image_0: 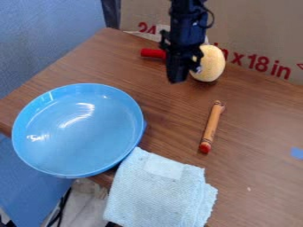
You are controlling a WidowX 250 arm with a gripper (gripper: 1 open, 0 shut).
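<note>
The black gripper (180,64) hangs over the back middle of the table, just in front of a round cream object (210,66) and a red cylindrical thing (153,52). Whether its fingers are open or shut, or hold anything, cannot be made out. A blue plate (73,135) lies at the front left, a folded light blue cloth (160,191) at the front. A wooden stick with a red end (213,126) lies on the right part of the table.
A cardboard box (267,35) stands along the back. The table (254,160) is otherwise clear at the right and at the back left.
</note>
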